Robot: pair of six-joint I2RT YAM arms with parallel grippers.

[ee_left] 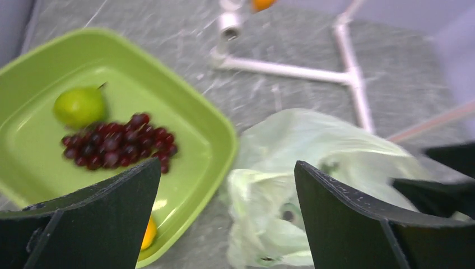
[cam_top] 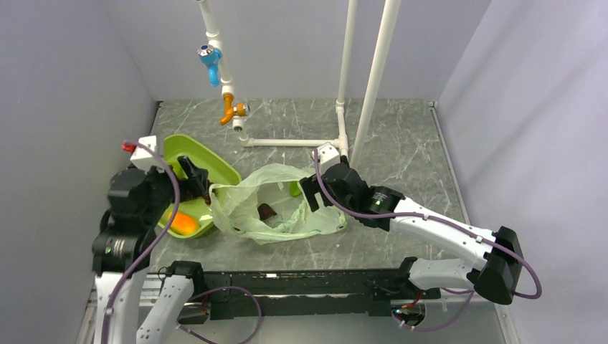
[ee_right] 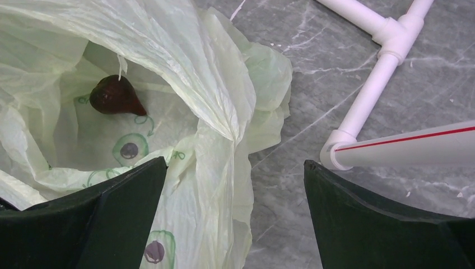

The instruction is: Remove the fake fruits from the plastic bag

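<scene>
A pale green plastic bag [cam_top: 279, 229] lies open on the counter, holding a dark brown pear-like fruit [ee_right: 115, 96] and a green fruit [cam_top: 294, 188]. Left of it, a green basin [cam_top: 219, 161] holds grapes [ee_left: 120, 143], a green pear [ee_left: 78, 106] and an orange fruit [cam_top: 183, 224]. My left gripper is open above the basin's right side and the bag's left edge, nothing between its fingers. My right gripper is open over the bag's right part, also empty.
White pipes [cam_top: 290, 142] run along the back of the counter and rise upright, with blue and orange taps [cam_top: 231, 107] at back left. The grey counter [cam_top: 409, 150] is clear on the right. Walls bound both sides.
</scene>
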